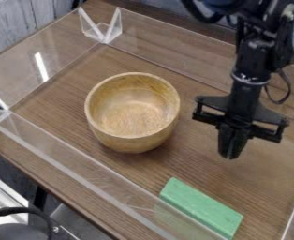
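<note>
My gripper (pixel 237 131) hangs over the wooden table at the right of the camera view, a dark body with fingers pointing down; whether they are open or hold anything is hard to tell. A wooden bowl (pixel 132 133) sits to its left, apart from it. Below, toward the front, lies a green block (pixel 199 206).
A small clear container (pixel 101 26) stands at the back left. The table (pixel 62 66) is bare around it and at the right front. The table's edge runs along the lower left.
</note>
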